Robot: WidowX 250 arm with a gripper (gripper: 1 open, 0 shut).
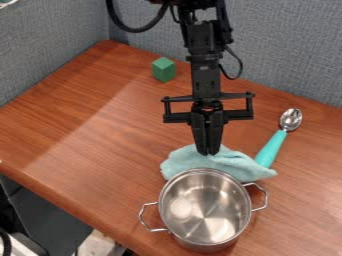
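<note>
A light teal cloth [238, 165] lies crumpled on the wooden table just behind a steel pot [206, 210]. The black gripper [207, 150] points straight down at the cloth, its fingertips at the cloth's upper edge; whether they are open or closed on it is hard to tell. The inside of the pot shows bare metal.
A spoon with a teal handle [274, 145] lies to the right of the cloth. A green block [163, 69] sits at the back. The left half of the wooden table [80, 130] is clear.
</note>
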